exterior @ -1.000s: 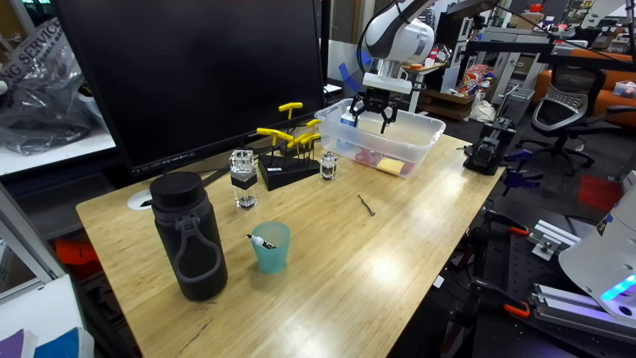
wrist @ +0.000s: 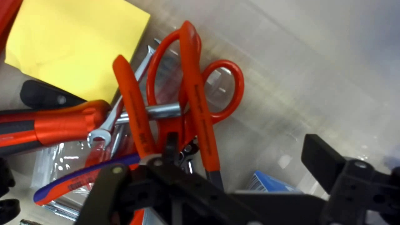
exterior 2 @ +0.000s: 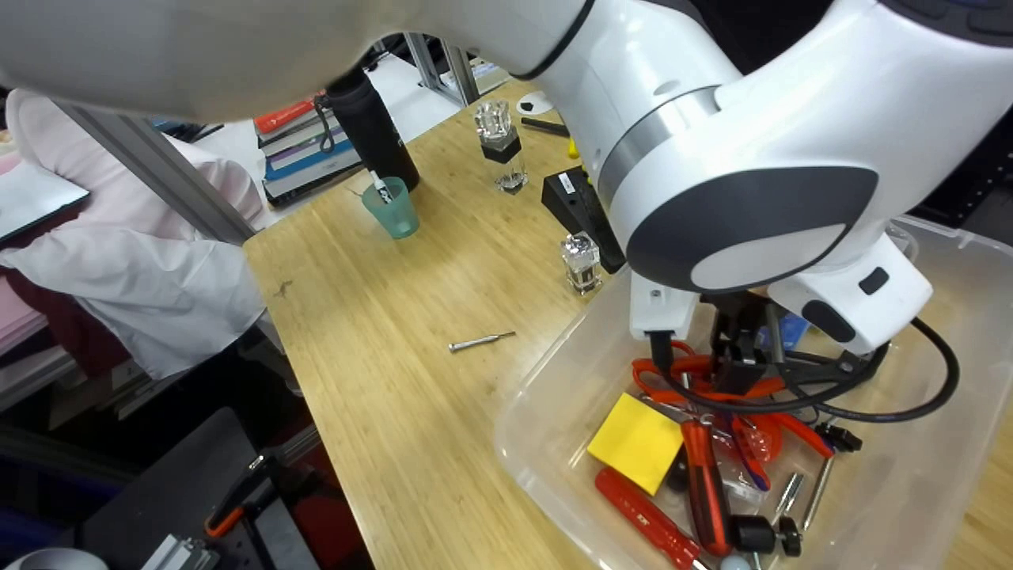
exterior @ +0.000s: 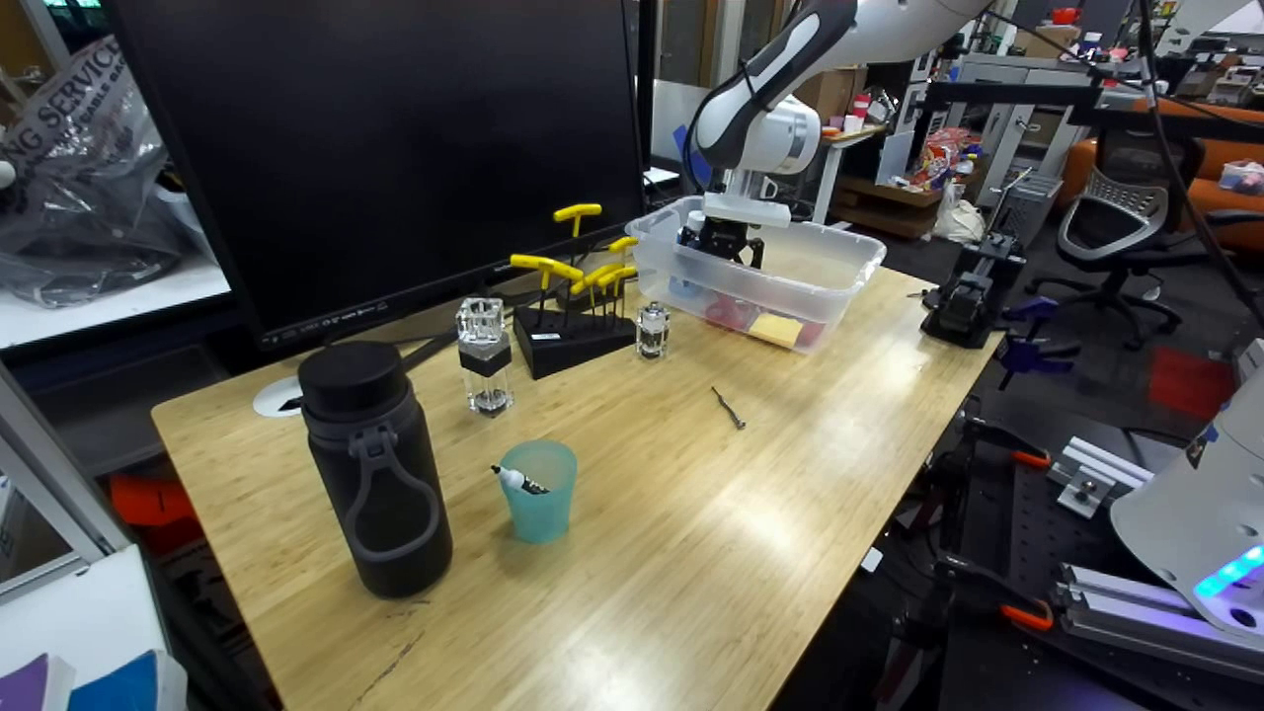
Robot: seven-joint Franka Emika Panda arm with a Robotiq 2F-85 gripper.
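Down inside the clear plastic bin, my gripper stands open, its fingers spread wide with nothing held between them. In the wrist view one finger overlaps the orange-red pliers handles; whether it touches them I cannot tell. The other finger is over bare bin floor. Red scissors lie under the pliers. A blue-and-white item shows partly below the gap. To the left are a yellow sticky-note pad, a red-and-black screwdriver and a wrench.
On the table outside the bin are a small screwdriver, a clear grinder, a black hex-key stand, a teal cup with a marker and a black bottle. The table's front middle is clear.
The arm has come down and slightly left in exterior view 1. My gripper, above the bin's rim one second ago, is now lower, partly behind the bin's near wall.
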